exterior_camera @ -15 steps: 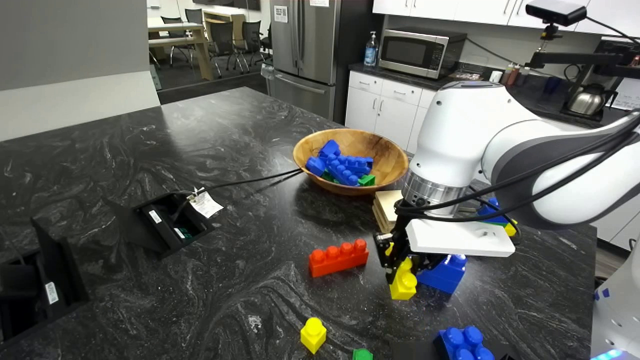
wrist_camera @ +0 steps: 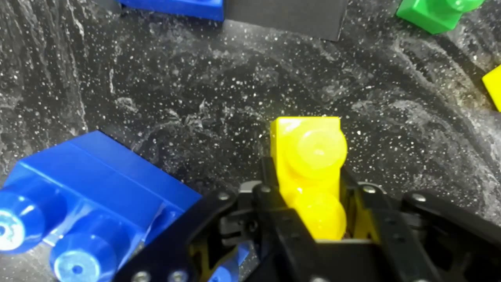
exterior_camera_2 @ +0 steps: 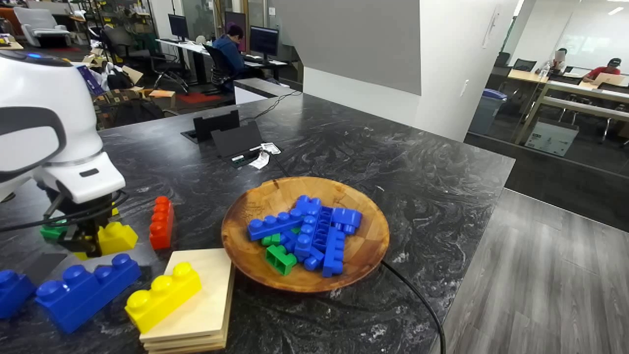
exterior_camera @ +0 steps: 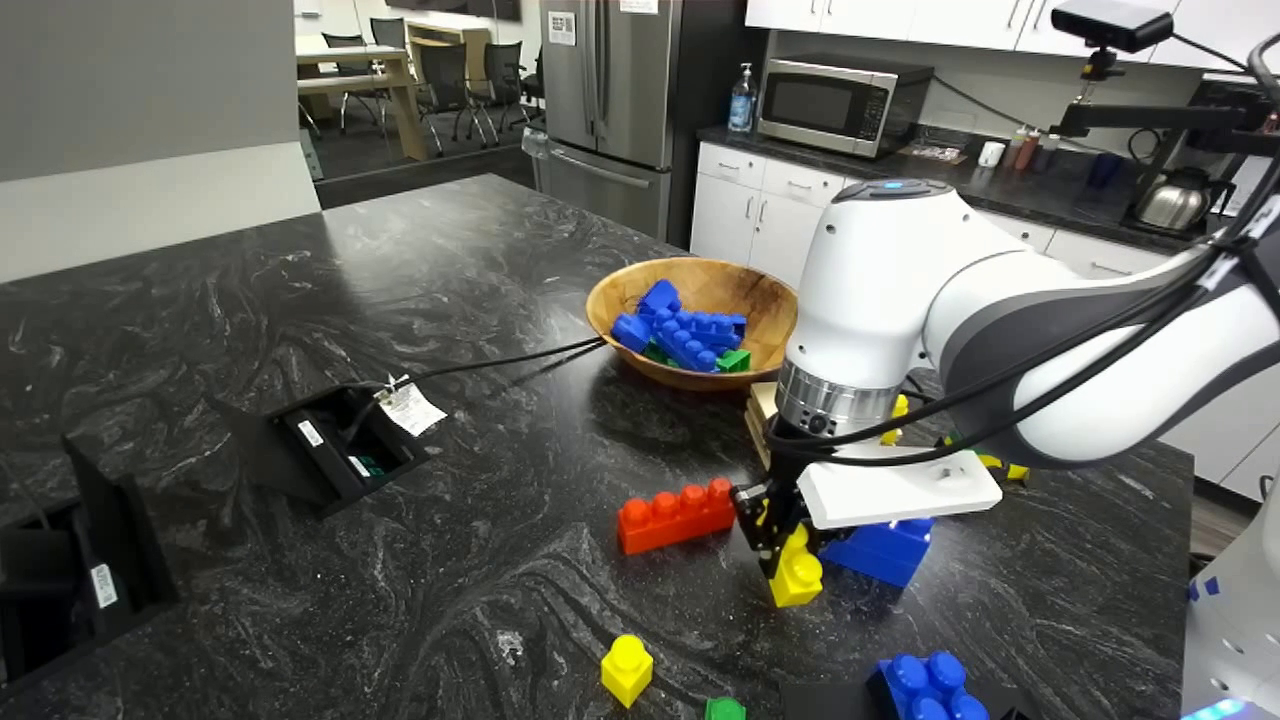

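Between the black fingers of my gripper is a yellow brick (wrist_camera: 317,150), clasped across its sides with its studs showing. In exterior view 1 that yellow brick (exterior_camera: 795,574) is low over or on the dark table; I cannot tell whether it touches. A long blue brick (exterior_camera: 882,550) lies close beside the gripper. The red brick (exterior_camera: 675,516) rests a short way to the gripper's left in that view. Farther off, a small yellow block (exterior_camera: 626,668) stands alone on the table.
A wooden bowl (exterior_camera_2: 253,259) holds blue and green bricks. Next to it, another yellow brick (exterior_camera_2: 162,298) lies on a stack of wooden boards (exterior_camera_2: 212,271). More blue bricks (exterior_camera: 930,686) and a green block (exterior_camera: 725,709) sit near the front edge. The table's left side has open cable boxes (exterior_camera: 348,444).
In exterior view 1 my arm has shifted slightly left, toward the red brick, carrying the yellow brick along. The red brick and the small yellow block look unmoved.
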